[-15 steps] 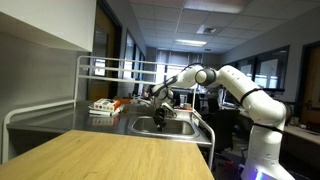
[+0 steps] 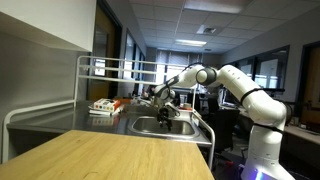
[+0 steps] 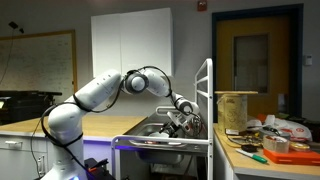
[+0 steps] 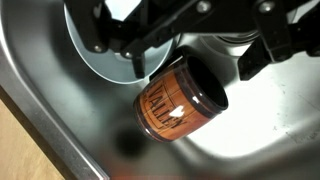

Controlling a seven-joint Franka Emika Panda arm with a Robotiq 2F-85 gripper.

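In the wrist view, a brown mug with an orange band, dark lettering and a white heart (image 4: 180,103) lies tilted on its side in the steel sink (image 4: 75,125). My gripper is open above it. Its two fingers stand wide apart, with nothing held between them. Partly covered by the left finger is a pale grey-blue round dish (image 4: 90,55), beside the mug. From exterior view 1, the gripper (image 2: 164,117) shows small and dark over the sink (image 2: 185,127); the mug cannot be made out there.
A round metal piece (image 4: 235,40) lies behind the right finger. Wooden table (image 2: 100,155) in front of the sink is bare. A white rack frame (image 2: 120,78) rises behind it. Various items, including an orange container (image 3: 277,144), stand on the wooden counter (image 3: 255,163).
Over the last second my gripper has shifted slightly to the right above the sink in exterior view 1. My gripper has also opened.
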